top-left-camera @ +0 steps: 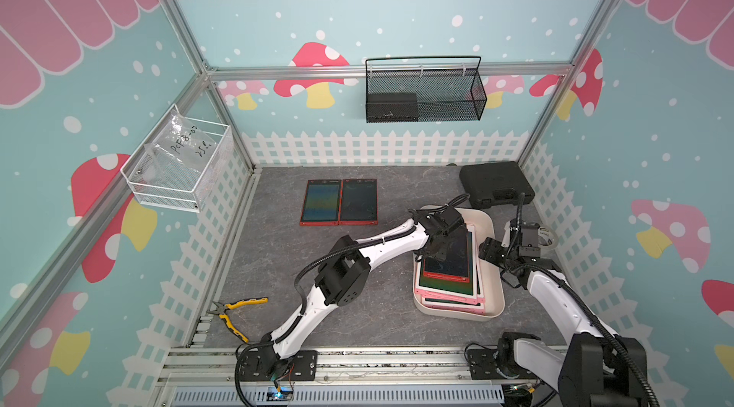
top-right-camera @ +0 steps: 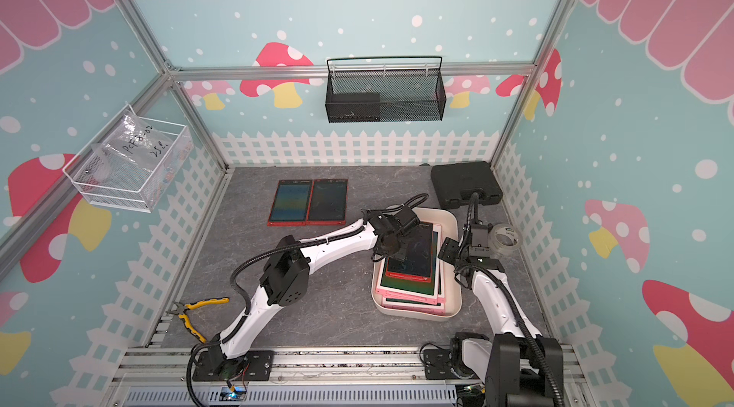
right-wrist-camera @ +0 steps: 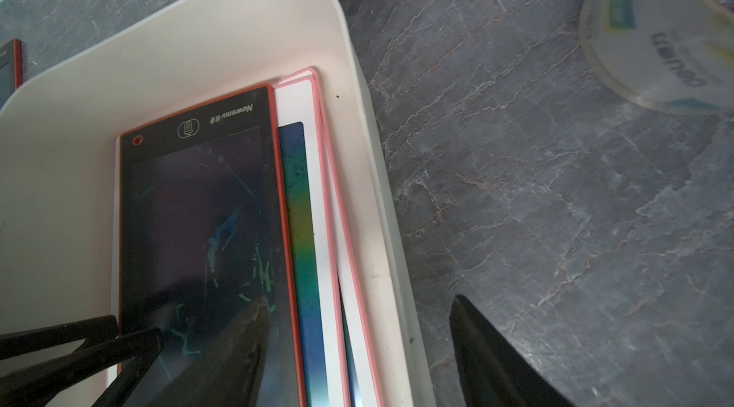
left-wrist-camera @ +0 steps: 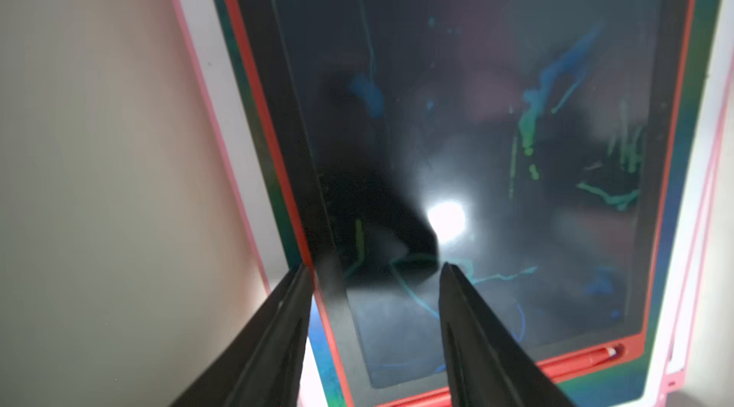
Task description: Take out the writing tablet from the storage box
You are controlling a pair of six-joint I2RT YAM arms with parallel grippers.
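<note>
The cream storage box [top-left-camera: 495,301] holds a stack of writing tablets. Topmost is a red-edged tablet [top-right-camera: 419,250] with a dark, scribbled screen; white and pink tablets [right-wrist-camera: 336,284] show beneath it. Over this stack my left gripper stands open, its fingers [left-wrist-camera: 275,342] near the red tablet's left edge with nothing held between them. My right gripper is open at the box's right wall, one finger on the inner side over the tablets and the other outside over the table. Two red-edged tablets [top-left-camera: 321,202] lie side by side on the table at the back left.
A black case [top-left-camera: 497,184] sits behind the box, and a clear tape roll [right-wrist-camera: 665,40] lies to its right. Yellow-handled pliers [top-left-camera: 237,315] rest at the front left. Bare table [top-right-camera: 328,315] spreads between the pliers and the box.
</note>
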